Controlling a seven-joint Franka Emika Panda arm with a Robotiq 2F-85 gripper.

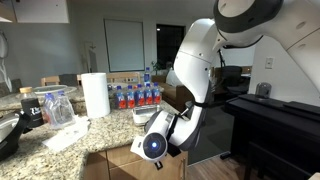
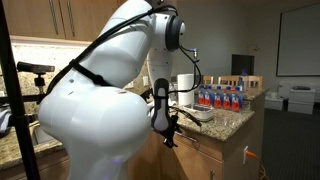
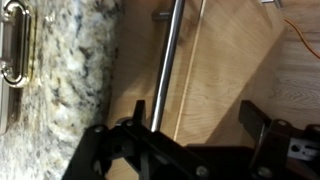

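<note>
In the wrist view, a metal bar handle runs along the wooden drawer front. My gripper is open, its fingers apart at the bottom of that view. The bar's lower end appears just inside the left finger, within the gap as seen from this camera; whether it touches cannot be told. From outside, the gripper hangs low at the front edge of the counter, against the wooden cabinet front.
Several blue-labelled bottles, a paper towel roll and a white rack stand on the counter. A dark bottle with a light cap, a clear container and a dark pan are at the left. Open floor lies right of the cabinet.
</note>
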